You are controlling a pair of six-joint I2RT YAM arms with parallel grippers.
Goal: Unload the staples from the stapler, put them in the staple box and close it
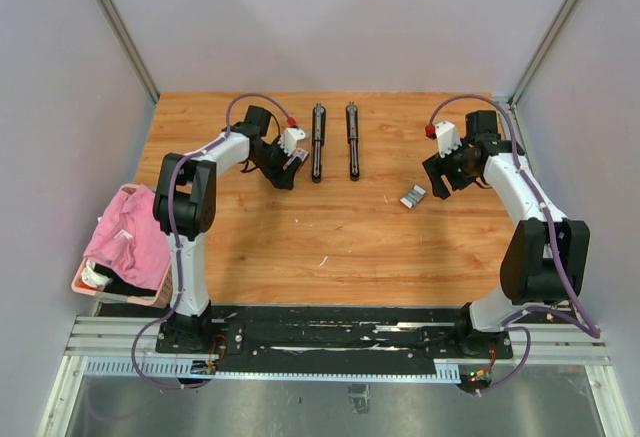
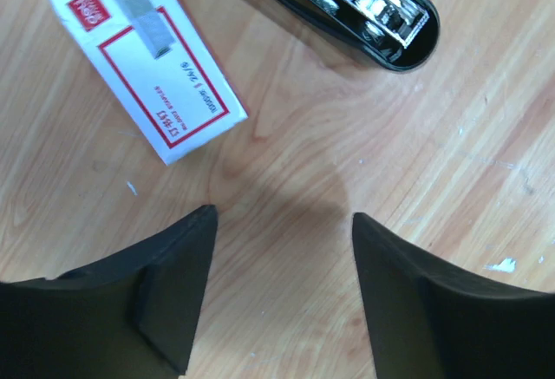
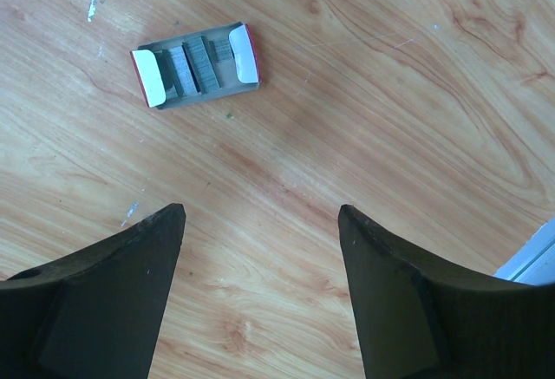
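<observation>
Two long black stapler-like bodies, a left one (image 1: 317, 142) and a right one (image 1: 353, 142), lie side by side at the back of the table. In the left wrist view, one rounded black stapler end (image 2: 373, 6) shows metal inside. Beside it is a white staple box (image 2: 186, 93) with red print; a grey strip (image 2: 140, 8) shows on its face, printed or loose I cannot tell. My left gripper is open over bare wood in front of the box, nothing between its fingers. My right gripper stands open and empty near a grey tray (image 3: 201, 103) holding several staple strips (image 3: 202, 64).
A pink cloth (image 1: 130, 240) fills a basket (image 1: 168, 282) off the table's left side. The table's middle and front (image 1: 380, 257) are clear apart from the grey tray and a small white scrap (image 1: 323, 261). A pale blue edge (image 3: 529, 258) enters the right wrist view.
</observation>
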